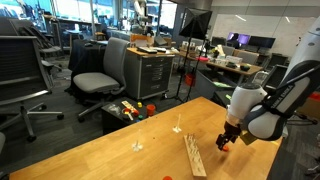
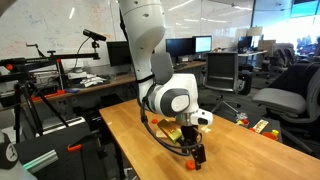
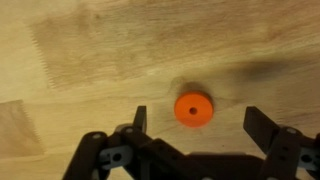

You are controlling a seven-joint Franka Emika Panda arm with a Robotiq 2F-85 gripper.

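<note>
A small round orange-red piece with a dark spot at its middle lies on the wooden table. In the wrist view it sits between the two dark fingers, with bare wood on either side, so neither finger touches it. My gripper is open and points down over it, holding nothing. Exterior view 1 has the same piece just under the fingers; from exterior view 2 the piece appears close to the fingertips. How high the fingers are above the wood is hard to judge.
A long pale wooden block lies left of the arm in exterior view 1. Red cups and other small items stand near the table's far edge. Another red item shows at the bottom border. Much of the table's left side is bare.
</note>
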